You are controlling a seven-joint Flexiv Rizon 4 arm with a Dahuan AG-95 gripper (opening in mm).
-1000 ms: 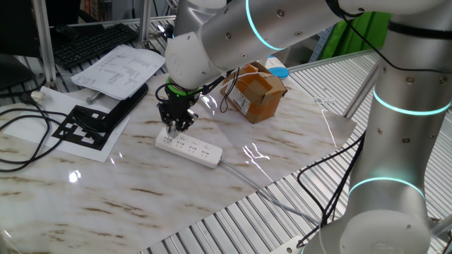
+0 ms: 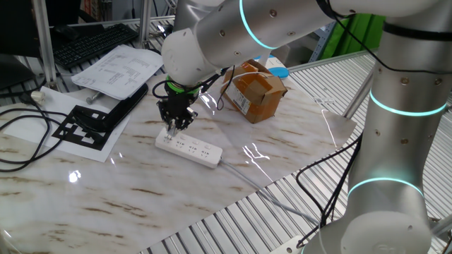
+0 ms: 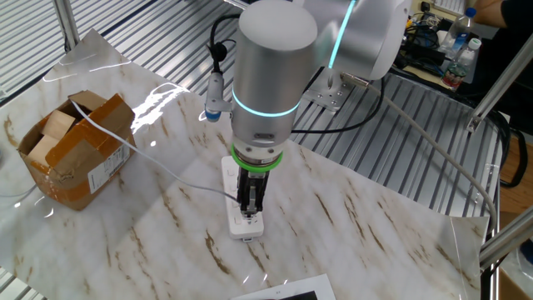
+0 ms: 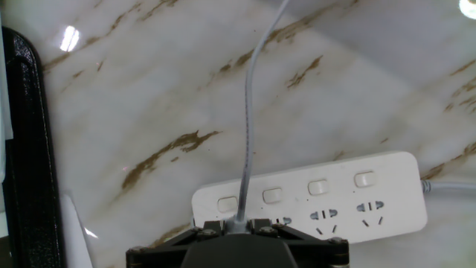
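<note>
A white power strip (image 2: pixel 188 150) lies on the marble-patterned table, with a row of sockets and switches along its top. My gripper (image 3: pixel 249 213) points down over one end of the strip, the end away from its cord. In the wrist view a thin grey cable (image 4: pixel 248 126) runs into the gap between the fingertips of my gripper, which looks shut on the plug at the cable's end. The plug itself is mostly hidden by the fingers. It is close against the strip's end socket; how deep it sits cannot be made out.
An open cardboard box (image 2: pixel 256 95) stands on the table, with the thin cable leading towards it. A black tray-like object (image 4: pixel 26 149) and a sheet with a black-and-white marker (image 2: pixel 83 130) lie to one side. The strip's thick cord (image 2: pixel 265 190) runs off the table edge.
The arm has shifted very slightly, with its upper links a little further left in the view. The gripper stays at the same end of the strip, and the strip has not visibly moved.
</note>
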